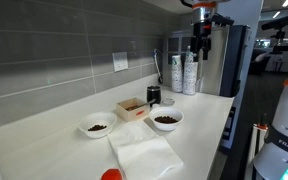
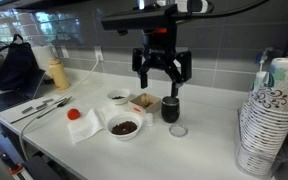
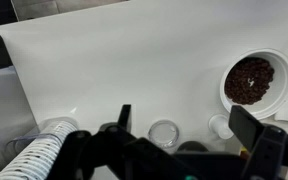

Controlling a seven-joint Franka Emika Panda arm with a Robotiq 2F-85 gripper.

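Observation:
My gripper (image 2: 159, 87) hangs high above the counter, fingers apart and nothing between them. In the wrist view the gripper points down at the white surface. A white bowl (image 3: 227, 85) of dark brown bean-like pieces stands at the right there; in exterior view 1 the same bowl (image 1: 167, 127) is mid-counter. A second white bowl (image 1: 97, 134) with a little dark content sits farther along. Between the bowls and the wall are a brown box (image 1: 132, 114) and a black jar (image 2: 170, 112). A small white cup (image 3: 221, 126) stands near a clear round lid (image 3: 164, 133).
Tall stacks of paper cups (image 2: 266, 115) stand at one end of the counter. A white cloth (image 1: 146, 155) and a red round object (image 2: 73, 114) lie toward the other end. Bare counter (image 3: 114, 65) stretches between the cup stacks and the filled bowl.

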